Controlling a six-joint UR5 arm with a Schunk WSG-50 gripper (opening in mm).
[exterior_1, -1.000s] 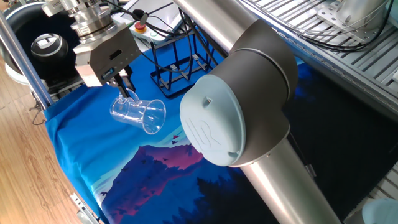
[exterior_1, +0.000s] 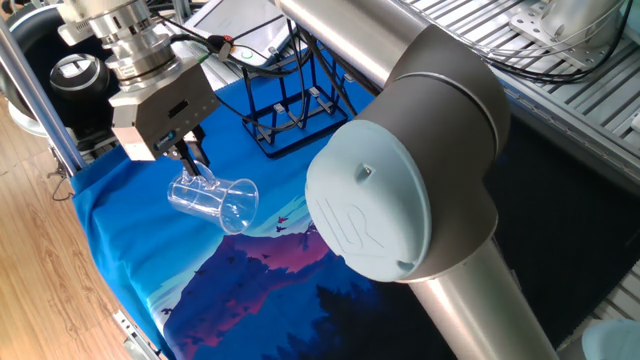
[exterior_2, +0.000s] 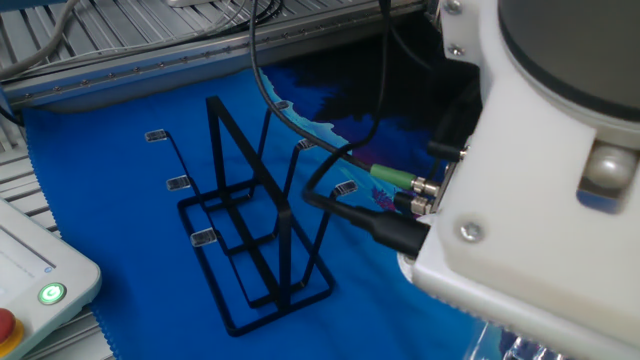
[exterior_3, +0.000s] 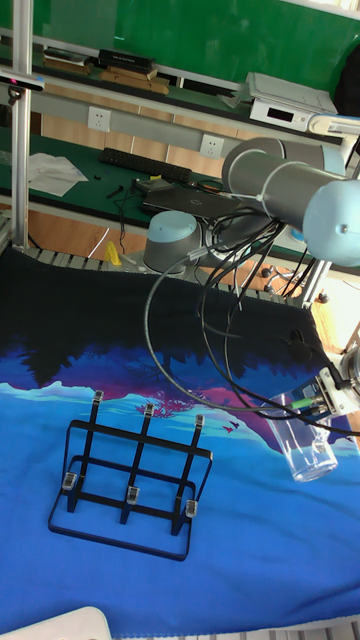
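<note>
A clear glass mug (exterior_1: 213, 200) hangs on its side in exterior view 1, its mouth toward the right. My gripper (exterior_1: 197, 168) is shut on the mug's handle, with the dark fingers pointing down at it. In exterior view 3 the mug (exterior_3: 306, 448) appears at the right edge, below the wrist. The black wire rack (exterior_1: 292, 118) stands empty on the blue cloth, behind and to the right of the gripper. Its upright prongs with pale tips show clearly in exterior view 2, where the rack (exterior_2: 252, 290) is unobstructed apart from cables. There the white arm housing hides the gripper.
The blue printed cloth (exterior_1: 250, 320) covers the table and is bare in front of the mug. My arm's large elbow (exterior_1: 365, 200) fills the centre right of that view. Loose cables (exterior_2: 262, 80) hang over the rack's side. A control pendant (exterior_2: 35, 285) lies beside the cloth.
The gripper and the mug have shifted slightly left and downward in exterior view 1, the mug staying held. The elbow has moved a little to the right. The rack has not moved.
</note>
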